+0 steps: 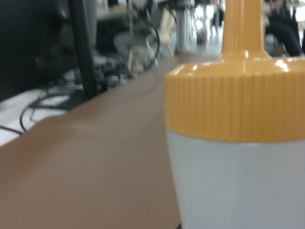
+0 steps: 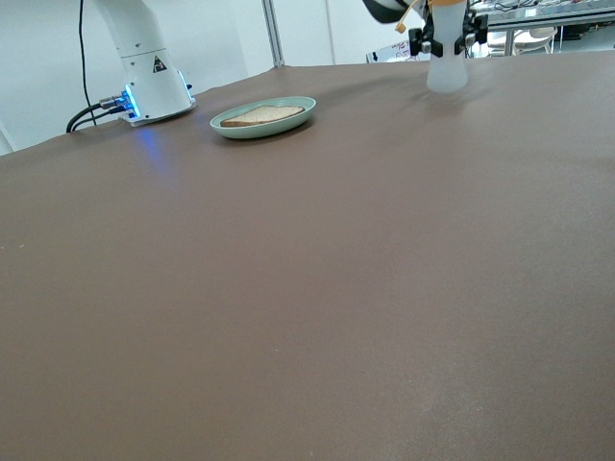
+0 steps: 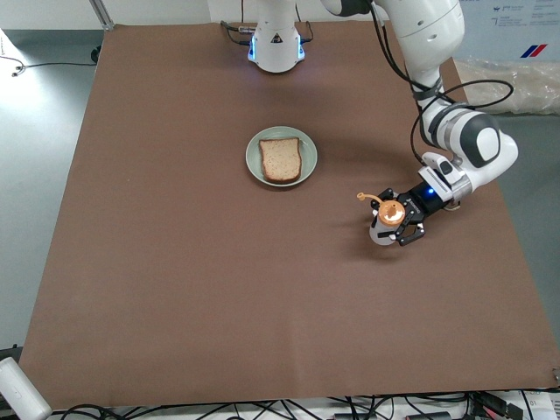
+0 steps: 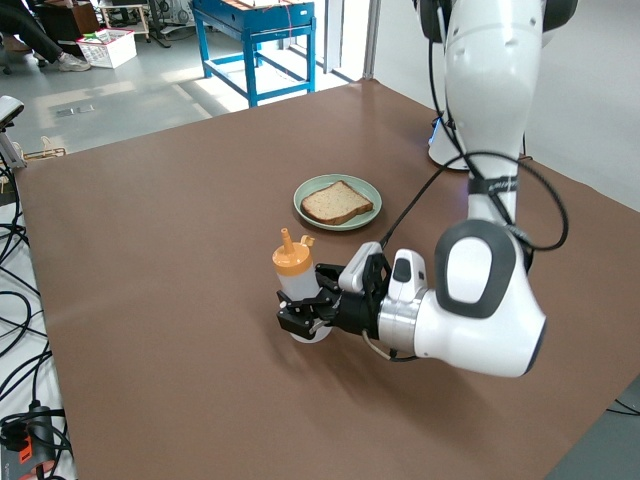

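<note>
My gripper (image 3: 394, 226) is shut on a translucent squeeze bottle (image 2: 447, 67) with an orange spouted cap (image 4: 292, 256), held upright at the right of the table; the bottle fills the right of the wrist view (image 1: 238, 181). To its left and back, a pale green plate (image 3: 255, 157) holds a slice of bread (image 3: 280, 160), also visible in the top view (image 2: 259, 115).
The brown table (image 3: 219, 280) is otherwise clear. The arm's base (image 3: 276, 48) stands at the back edge. Cables run along the edge outside the table.
</note>
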